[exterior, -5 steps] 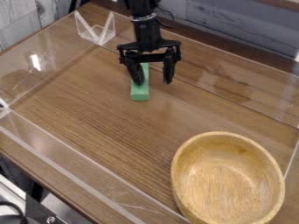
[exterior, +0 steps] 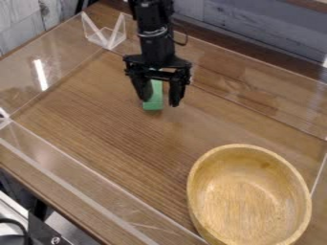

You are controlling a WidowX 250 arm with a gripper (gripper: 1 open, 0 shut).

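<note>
My black gripper (exterior: 156, 88) is low over the wooden table at the upper middle, its fingers apart. A green object (exterior: 152, 101) sits between or just behind the fingers, partly hidden by them. I cannot tell whether they touch it.
A large pale yellow bowl (exterior: 250, 201) fills the lower right of the table. Clear plastic shapes show at the left edge. Dark cables lie at the lower left corner. The table around the gripper is mostly clear.
The arm and gripper have moved toward the camera and now cover more of the green object, which stands in about the same place.
</note>
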